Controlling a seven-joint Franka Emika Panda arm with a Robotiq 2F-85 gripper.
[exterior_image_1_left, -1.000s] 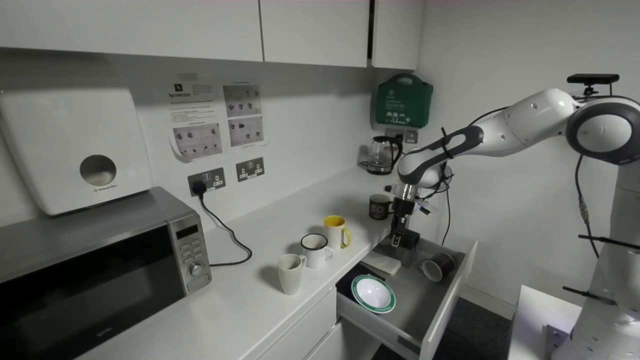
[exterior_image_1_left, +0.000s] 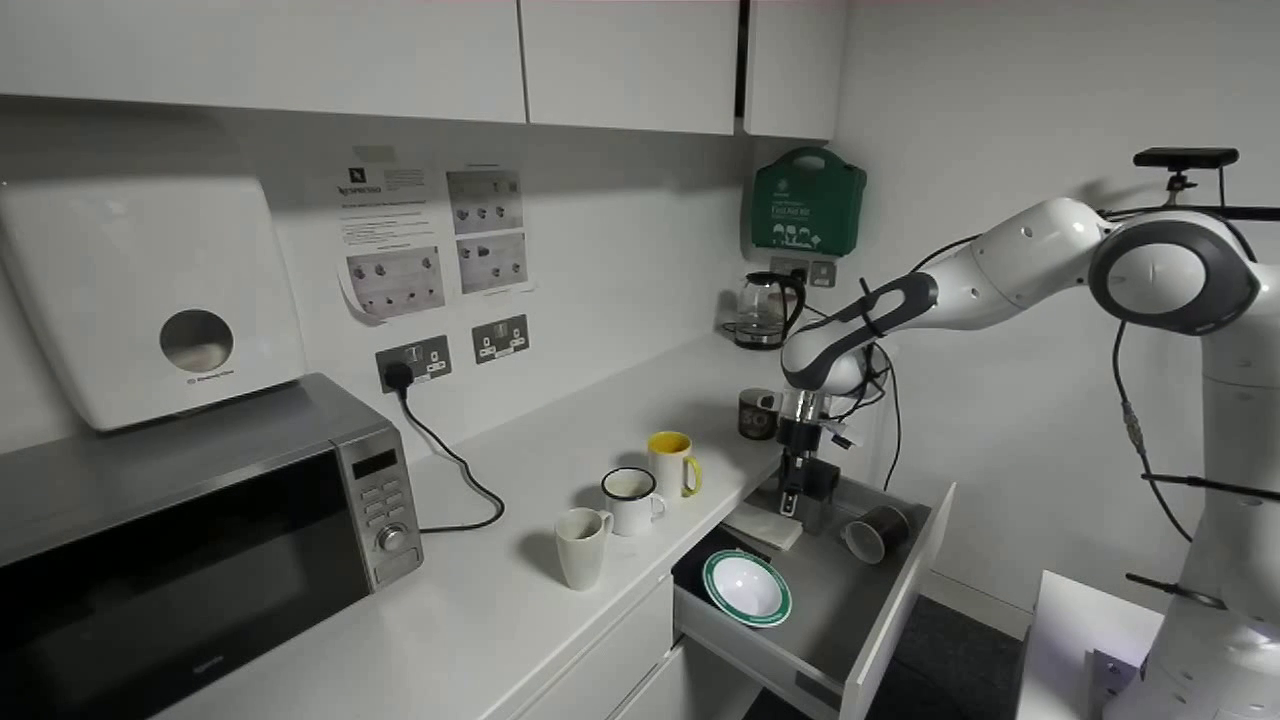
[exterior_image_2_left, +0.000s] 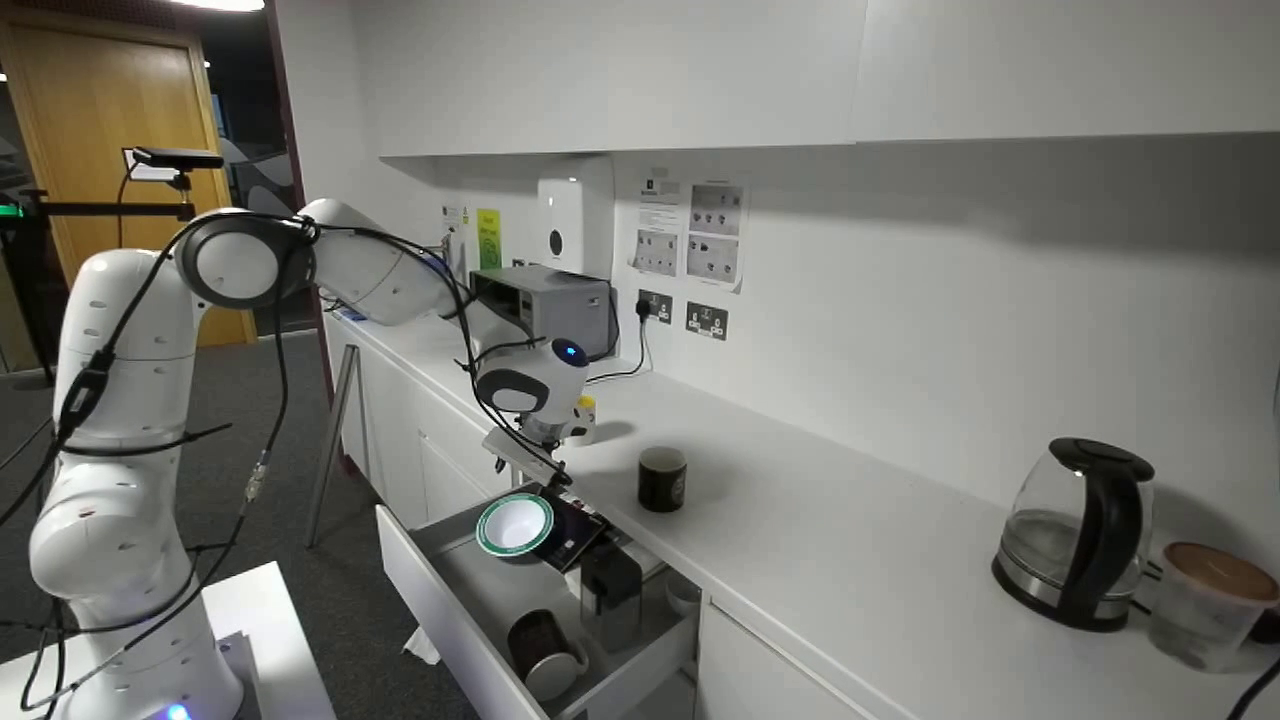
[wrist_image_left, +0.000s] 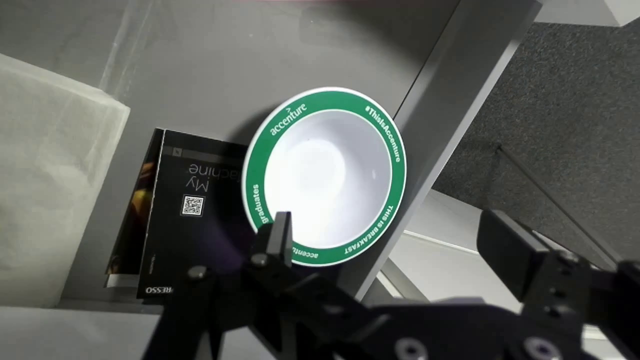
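A white bowl with a green rim (wrist_image_left: 324, 180) rests in the open drawer (exterior_image_1_left: 836, 624), near its side wall. My gripper is open in the wrist view, its fingers (wrist_image_left: 280, 237) wide apart with nothing held. One finger overlaps the bowl's rim in that view; the other is past the drawer wall. From exterior view 1, the gripper (exterior_image_1_left: 789, 498) points down over the back part of the drawer. In exterior view 2 the bowl (exterior_image_2_left: 516, 524) shows clearly, while the fingertips are hard to make out beside the arm's wrist.
A dark mug (exterior_image_1_left: 876, 534) lies on its side in the drawer. A black Nespresso leaflet (wrist_image_left: 186, 222) lies by the bowl, near a pale flat packet (wrist_image_left: 48, 180). On the counter stand a yellow-lined mug (exterior_image_1_left: 669, 462), two white mugs, a dark mug (exterior_image_2_left: 662, 480) and a kettle (exterior_image_2_left: 1071, 534).
In exterior view 1 the arm has shifted left and the gripper has come slightly lower, now more upright. The bowl, drawer and mugs have stayed in place.
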